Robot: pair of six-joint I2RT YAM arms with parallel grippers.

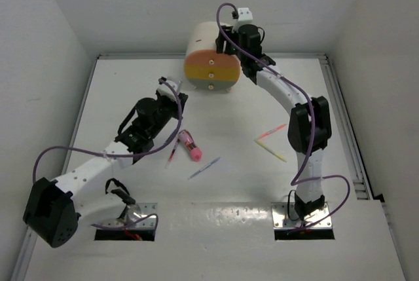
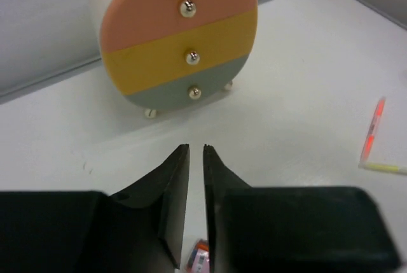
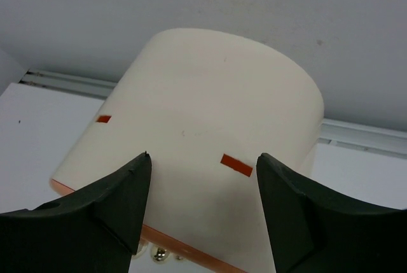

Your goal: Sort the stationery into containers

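A white rounded cabinet (image 1: 200,35) with orange, yellow and green drawers and small knobs stands at the back; its drawer fronts (image 2: 175,31) appear shut. My right gripper is open over the cabinet's white top, with nothing held. My left gripper stands over the table left of the cabinet, its fingertips slightly apart and nothing seen between them. A pink bottle-shaped item (image 1: 190,145) lies mid-table beside a red pen (image 1: 171,154) and a blue pen (image 1: 203,168). An orange pen (image 1: 272,131) and a yellow pen (image 1: 270,151) lie to the right.
Walls close the table in at back and sides, with a metal rail (image 1: 337,117) along its edge. The white table (image 1: 236,183) is clear in front of the cabinet and at the back left. The left arm covers part of the front left.
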